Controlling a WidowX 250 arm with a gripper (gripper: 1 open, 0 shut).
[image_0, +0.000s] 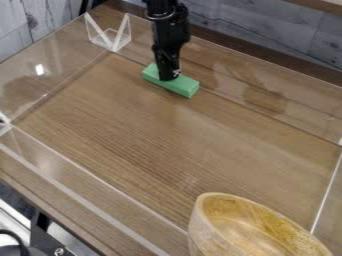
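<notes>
The black gripper reaches down from the top of the camera view, its tip at the left part of a green block lying flat on the wooden table. The fingertips are dark and small, so whether they are open or shut on the block cannot be told.
A clear plastic piece stands at the back left. A large yellow bowl sits at the front right. The tabletop between them is mostly clear, with the wall behind and the table's edge at lower left.
</notes>
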